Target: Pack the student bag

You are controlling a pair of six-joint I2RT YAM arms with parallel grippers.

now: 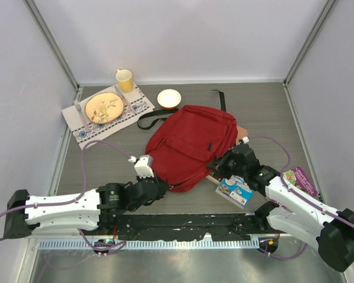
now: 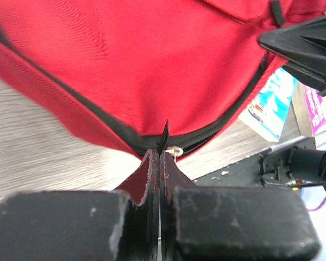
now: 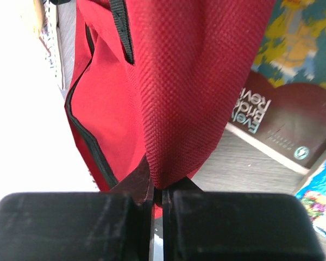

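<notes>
The red bag (image 1: 192, 138) lies flat with its black straps toward the back wall. My left gripper (image 1: 167, 187) is at its front edge. In the left wrist view a thin black zipper pull (image 2: 164, 137) rises from between the shut fingertips, beside the metal slider (image 2: 175, 151) on the black zipper (image 2: 206, 130). My right gripper (image 1: 212, 167) is at the bag's right side, shut on a fold of red cloth (image 3: 174, 147). Right of the bag lie a blue booklet (image 1: 235, 190) and a brown book (image 3: 285, 122), partly covered by the bag.
Colourful booklets (image 1: 301, 180) lie at the right edge. A plate (image 1: 104, 108) on a patterned mat (image 1: 84, 137), a yellow mug (image 1: 124, 80) and a white bowl (image 1: 169, 98) stand toward the back. Bare table shows left of the bag.
</notes>
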